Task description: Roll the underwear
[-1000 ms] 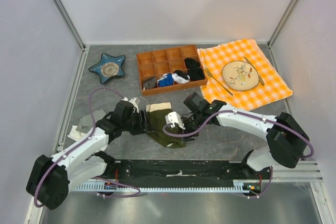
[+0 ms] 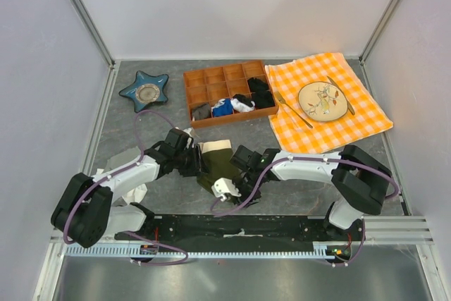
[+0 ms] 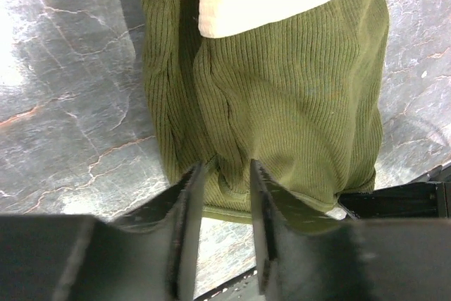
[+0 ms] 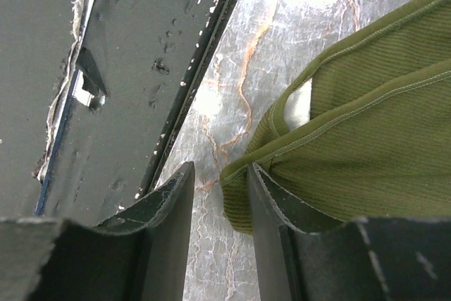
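The olive-green underwear [image 2: 221, 163] lies folded on the grey table, its cream waistband [image 2: 216, 145] toward the back. In the left wrist view, my left gripper is partly open over the lower part of the cloth, with a raised fold of fabric showing between its fingertips. My right gripper stands open at a corner of the underwear [image 4: 366, 160]. One right finger [image 4: 259, 199] overlaps the hemmed edge, while the other is over bare table. Whether either gripper touches the cloth cannot be made out.
Behind the underwear stands a brown divided box [image 2: 224, 89] holding several folded garments. An orange checked cloth [image 2: 296, 82] carries a plate [image 2: 323, 101] and cutlery at the right. A blue star-shaped dish [image 2: 145, 91] sits at back left. The table's black front edge [image 4: 204, 54] is close to my right gripper.
My right arm has moved left and toward the front edge, over the underwear's near end. The left arm has shifted slightly right. The cloth's near end is now more covered by the right arm.
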